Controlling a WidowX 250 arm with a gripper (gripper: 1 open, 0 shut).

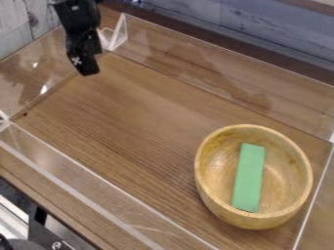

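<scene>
The black gripper [81, 61] is at the top left, held low over the wooden floor of the bin, with its fingers pointing down and apart. Nothing is visible between them. Far from it, at the lower right, a round yellow bowl [216, 194] holds a long green block [249, 178].
The wooden surface [150, 112] is bare across the middle and left. A clear plastic piece stands at the top left behind the gripper. A blue-grey wall [248, 24] runs along the back, and transparent walls line the left and front edges.
</scene>
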